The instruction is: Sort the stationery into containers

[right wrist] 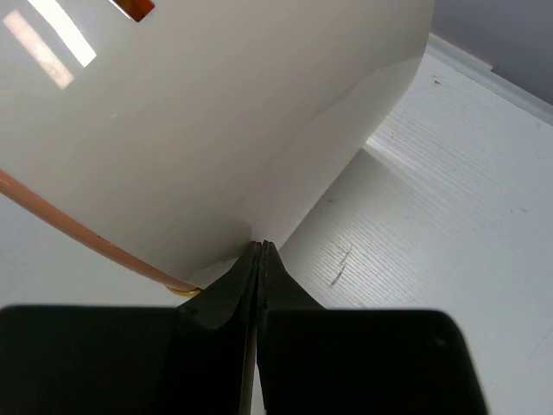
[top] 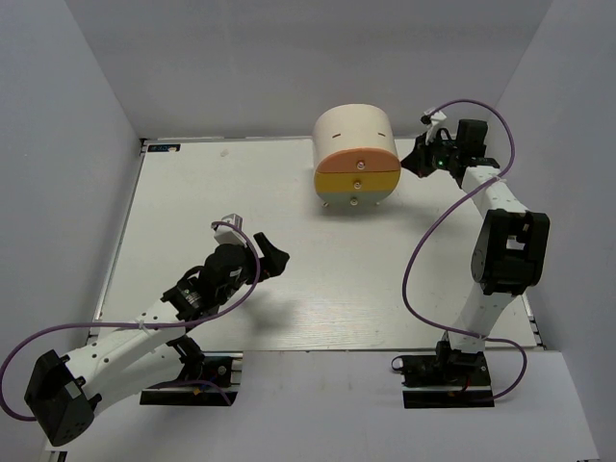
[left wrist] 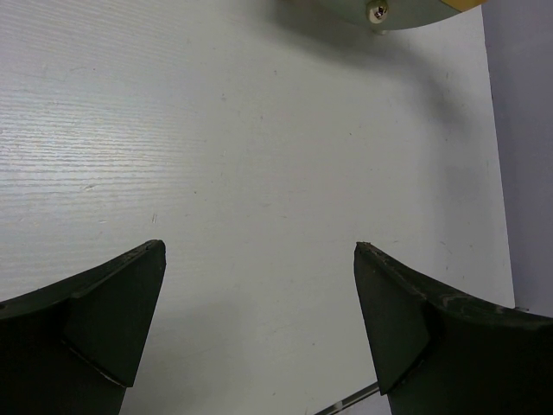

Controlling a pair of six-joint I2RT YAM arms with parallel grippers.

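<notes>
A rounded white drawer box (top: 352,127) stands at the back of the table, with an orange, a yellow and a grey-green drawer front, each with a small knob. All three drawers look closed. My right gripper (top: 405,164) is shut at the box's right side, its tips against or very close to the white wall (right wrist: 251,156); nothing shows between them. Over the table's front left, my left gripper (top: 278,257) is open and empty. In the left wrist view, the lower part of the grey-green drawer front (left wrist: 413,15) with its knob and a corner of the yellow one appear at the top. No stationery is in view.
The white table (top: 221,192) is bare apart from the box, with wide free room at left and centre. Grey walls (top: 318,67) enclose the back and sides. A purple cable (top: 416,252) loops along the right arm.
</notes>
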